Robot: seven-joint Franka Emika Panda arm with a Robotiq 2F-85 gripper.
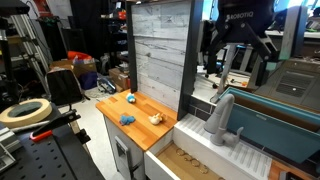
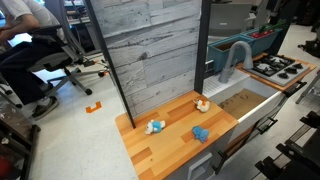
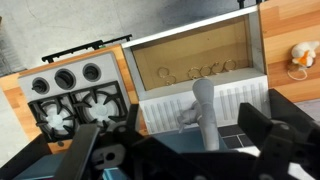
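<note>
My gripper (image 1: 240, 78) hangs high over the sink end of the counter in exterior view 1, its fingers spread wide and nothing between them. Below it stands the grey faucet (image 1: 219, 115), beside the white-rimmed sink basin (image 3: 148, 88). On the basin's brown floor lie several small rings (image 3: 195, 73). The wooden counter (image 2: 171, 148) carries three small toys: a white-and-orange one (image 2: 202, 104), a blue one (image 2: 200, 134) and a blue-and-white one (image 2: 155, 127). From the wrist view, the faucet and basin lie beneath the open fingers.
A toy stove (image 3: 75, 98) with knobs and burners sits on the far side of the basin from the toys. A blue-green bin (image 1: 270, 127) runs behind the faucet. The white plank wall (image 2: 178, 58) rises behind the toys. Much of the wooden counter is bare.
</note>
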